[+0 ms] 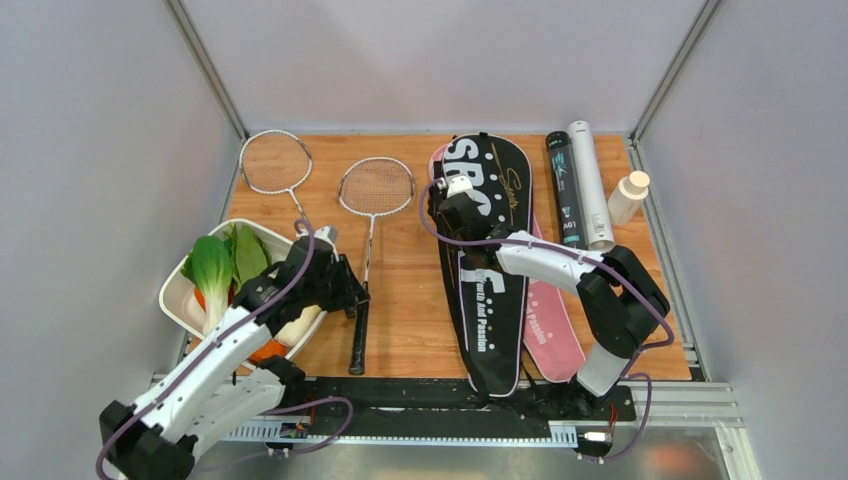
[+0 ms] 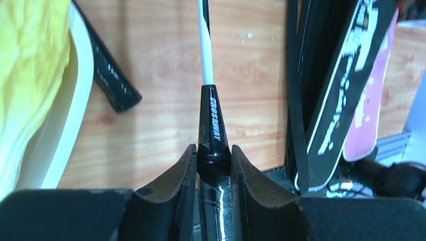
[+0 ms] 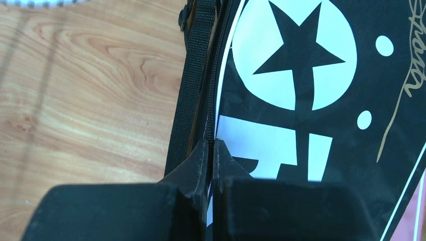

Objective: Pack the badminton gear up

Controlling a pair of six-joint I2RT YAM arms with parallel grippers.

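Note:
The badminton racket [image 1: 376, 188] has a white-rimmed head lying toward the back and a dark handle [image 2: 210, 113] toward the front. My left gripper has its fingers against both sides of that handle. The long black racket bag [image 1: 503, 330] lies lengthwise right of centre over a pink one [image 1: 550, 330]. My right gripper is shut at the black bag's left zipper edge, which runs in between its fingertips. A second racket [image 1: 276, 162] lies at the back left, its black grip [image 2: 113, 83] beside the vegetable basket.
A white basket [image 2: 80, 85] of vegetables stands at left, close to the left arm. On the right lie a black tube [image 1: 565, 190] and a white tube [image 1: 590, 185], near a cream bottle [image 1: 629, 197]. Bare table [image 1: 410, 300] shows between the left racket and the bags.

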